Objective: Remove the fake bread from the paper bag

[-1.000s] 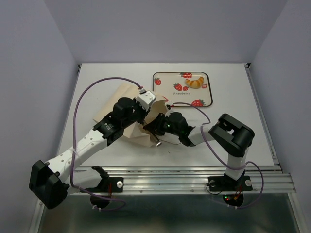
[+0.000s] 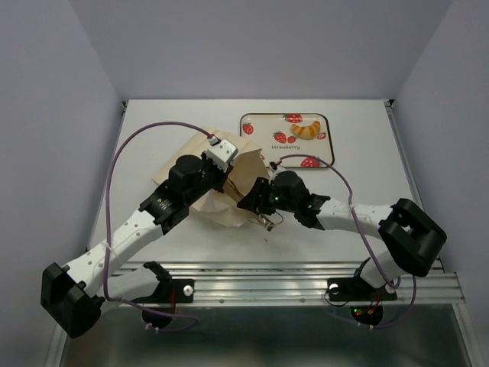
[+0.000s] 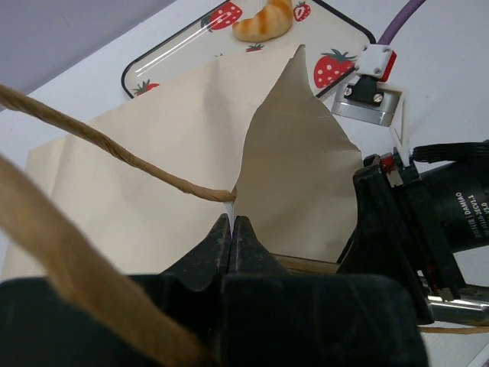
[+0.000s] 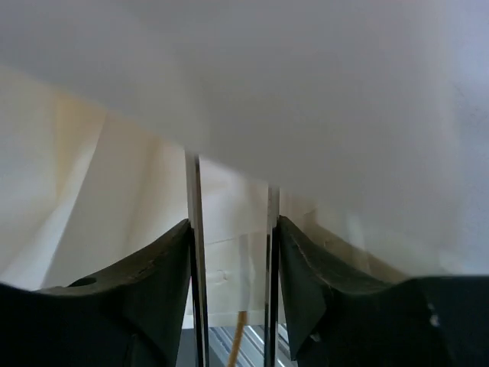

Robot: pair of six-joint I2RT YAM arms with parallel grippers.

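The beige paper bag [image 2: 229, 206] lies open beneath both arms, with twisted handles, one crossing the left wrist view [image 3: 114, 149]. My left gripper is shut at the bag's rim, a thin paper edge at its fingertips. My right gripper is part open, its fingers reaching into the bag under a pale flap, with nothing clearly between them. In the top view it sits at the bag's right side. I cannot see bread inside the bag.
A strawberry tray [image 2: 267, 138] with a croissant-shaped bread [image 2: 306, 131] stands at the back right. The table is clear at the right and back left.
The right arm has swung out, with its base joints shifted. My left arm has edged slightly left, and the bag's mouth has shifted a little.
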